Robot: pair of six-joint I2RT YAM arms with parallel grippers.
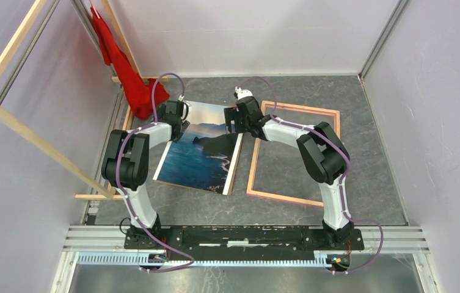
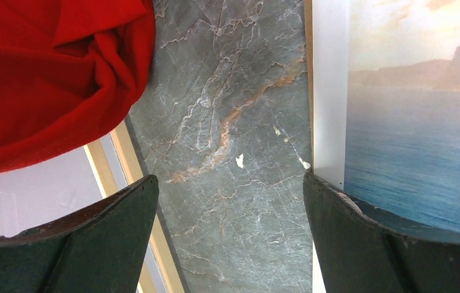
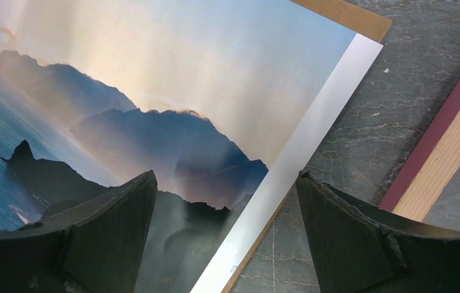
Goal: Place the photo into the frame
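Observation:
The photo [image 1: 200, 159], a seascape with white margins, lies over a brown backing board [image 3: 349, 18] left of the table's middle. To its right rests the empty wooden frame [image 1: 285, 198], flat on the table. At the photo's left edge my left gripper is open; its right finger [image 2: 361, 232] meets the white margin. Over the right edge, my right gripper stands open too, with the white margin passing between its fingers. In the top view the grippers cover small parts of the photo's upper half.
A red cloth [image 1: 131, 79] hangs from a wooden rack [image 1: 32, 137] on the left, its lower end close to my left gripper. Walls close in the sides and back. Grey table [image 1: 368, 177] is bare right of the frame.

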